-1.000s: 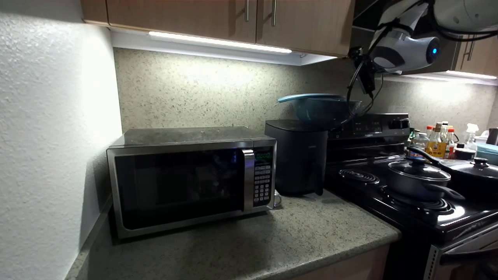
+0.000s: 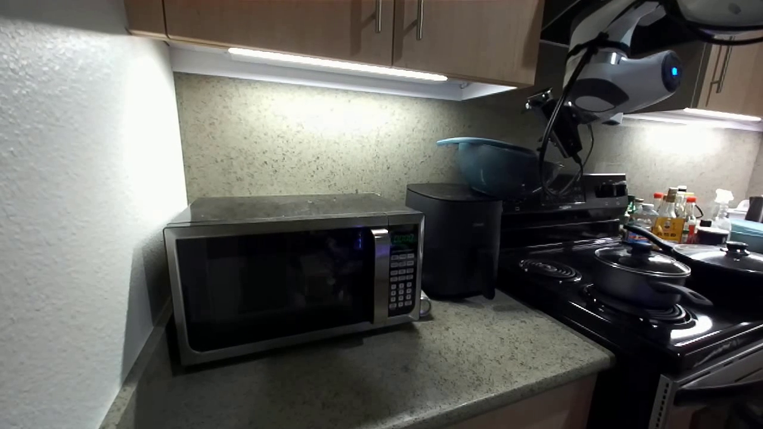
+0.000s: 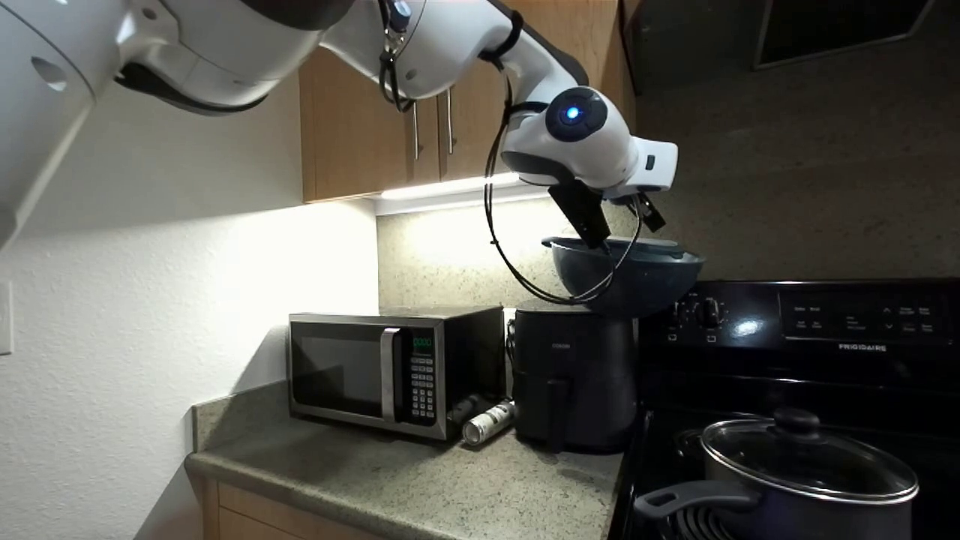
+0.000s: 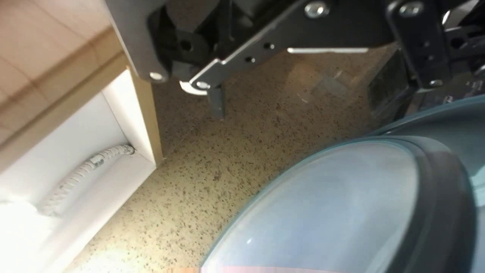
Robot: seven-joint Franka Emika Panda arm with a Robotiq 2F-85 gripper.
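Blue-teal bowls, which look nested, rest on or just over the black air fryer, with a lip sticking out on the left. My gripper is over the bowls' rim in the second exterior view. Seen from the wrist, the gripper has its fingers spread wide, with only the speckled wall behind the gap. The pale bowl fills the lower right there, close to the fingers. Whether a finger touches the rim cannot be told.
An overhead cabinet hangs close to the arm's left. A microwave stands left of the fryer, with a can between. On the stove sits a lidded pot. The front counter is clear.
The bowls have shifted a little right and upward on the fryer, and their tilt differs. My wrist has moved slightly right and down.
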